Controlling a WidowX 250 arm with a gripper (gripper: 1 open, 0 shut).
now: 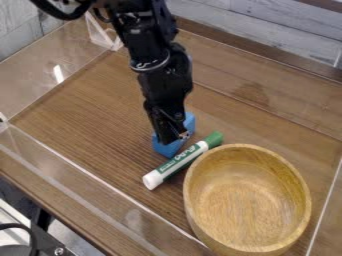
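My black gripper (pixel 166 135) hangs low over the middle of the table, its tip at a blue object (pixel 175 142) that it partly hides. It looks shut; whether anything is between its fingers cannot be made out. A white and green tube (pixel 181 162) lies diagonally just in front of the blue object, its green end to the upper right.
A yellow oval bowl (pixel 247 198) fills the lower right, beside the tube. The wooden table (pixel 80 130) is clear on the left and at the back. A wall edge runs along the top right, and a dark cable lies at the lower left corner.
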